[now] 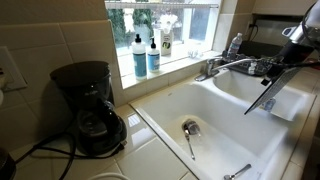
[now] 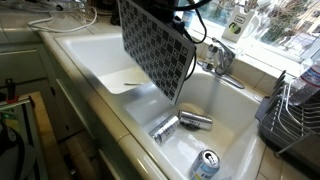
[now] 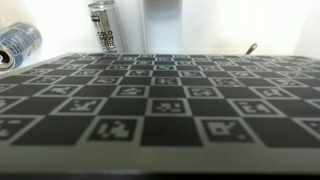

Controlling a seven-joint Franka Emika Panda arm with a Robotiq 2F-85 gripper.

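A flat board [image 2: 158, 45] with a black-and-grey checkered marker pattern hangs at the arm's end over the double sink. In exterior view 1 the board [image 1: 266, 93] is seen nearly edge-on, slanting below the dark gripper [image 1: 288, 62] at the right. The patterned face of the board [image 3: 170, 100] fills the lower wrist view and covers where the fingers would be. Whether the fingers grip it, or how they stand, cannot be made out.
Several cans, including a silver one [image 2: 163, 128] and a blue-and-white one [image 2: 205, 165], are in one basin of the white sink [image 2: 130, 152]. Utensils such as a spoon [image 1: 191, 128] lie in the other. The faucet [image 1: 210, 68], a dish rack [image 2: 290, 125] and a coffee maker [image 1: 88, 100] stand around.
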